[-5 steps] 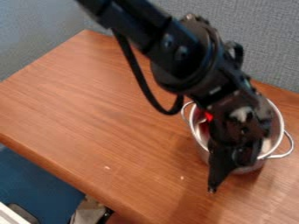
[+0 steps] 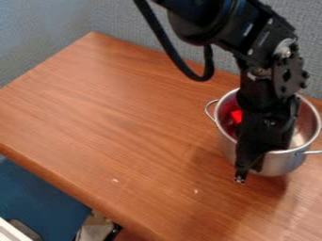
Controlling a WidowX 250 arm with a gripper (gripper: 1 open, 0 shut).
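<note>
A steel pot [image 2: 287,162] with two side handles stands on the wooden table at the right. Inside it shows a red object [image 2: 235,116], partly hidden by the arm. My black gripper [image 2: 246,171] reaches down over the pot's front left, its tip low near the pot's front wall. Whether its fingers are open or shut on anything is unclear.
The wooden table [image 2: 113,113] is clear to the left of the pot. A grey partition [image 2: 51,38] runs behind it. At the lower left are blue floor and some pale objects off the table's edge.
The gripper has shifted right over the last second. The pot also sits further right than about a second ago.
</note>
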